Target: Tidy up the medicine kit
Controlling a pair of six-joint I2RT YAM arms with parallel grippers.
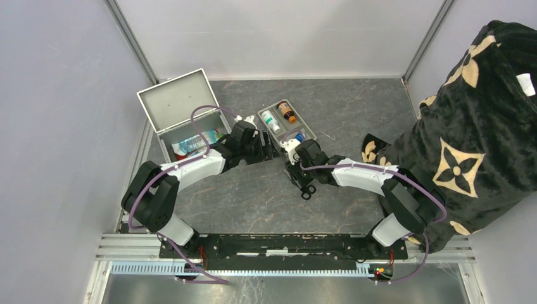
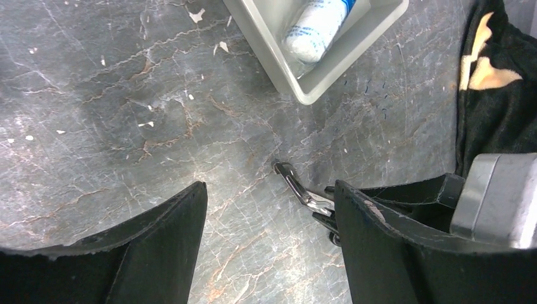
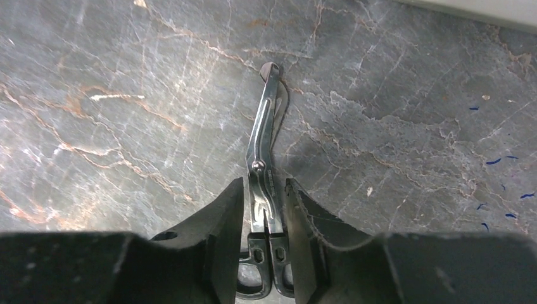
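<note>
A pair of scissors [image 3: 258, 152] with black handles [image 1: 307, 193] lies on the grey floor. In the right wrist view my right gripper straddles its metal middle with fingers part open; whether they touch it I cannot tell. My left gripper stands open over bare floor, beside a grey tray [image 2: 278, 69] holding bottles, among them a white bottle [image 1: 271, 120] and a brown bottle [image 1: 285, 111]. The open kit case [image 1: 174, 98] at the left holds packs [image 1: 190, 144], partly behind my left arm.
A dark patterned blanket [image 1: 468, 126] fills the right side and reaches onto the floor. Walls bound the back and left. The floor is otherwise clear at the back right and in the front middle.
</note>
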